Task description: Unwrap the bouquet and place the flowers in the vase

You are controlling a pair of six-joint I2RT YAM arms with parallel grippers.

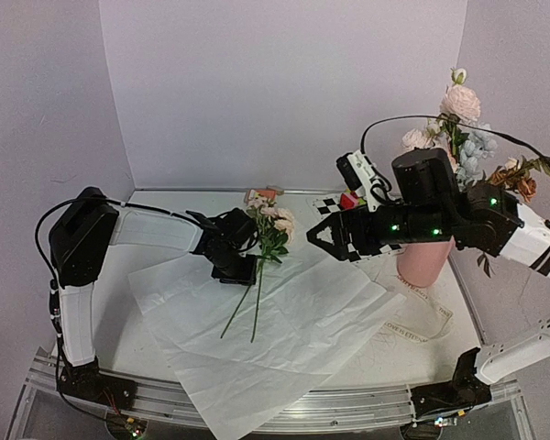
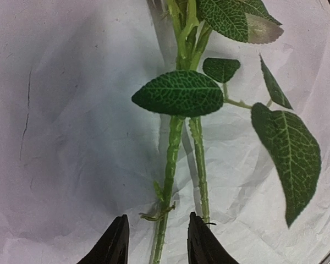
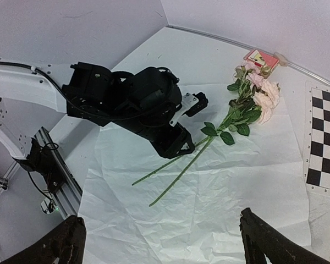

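Pale pink roses (image 1: 273, 218) lie on white paper (image 1: 302, 344), their two long green stems (image 3: 176, 180) pointing toward the front left. Over the stems hovers my left gripper (image 1: 251, 273). Its fingers (image 2: 116, 242) stand apart in the left wrist view, with one stem (image 2: 166, 187) running through the space between them and the other close to the right finger; neither looks pinched. My right gripper is spread wide and empty, high above the paper's right side. The pink vase (image 1: 423, 264), at the right, holds other flowers (image 1: 460, 105) and is partly hidden by the right arm.
A checkered board (image 3: 322, 140) with toy blocks lies at the back right, mostly covered by the right arm from above. Beside the blossoms is a small red box (image 3: 262, 58). A loose ribbon (image 1: 422, 335) lies near the vase. The front of the paper is clear.
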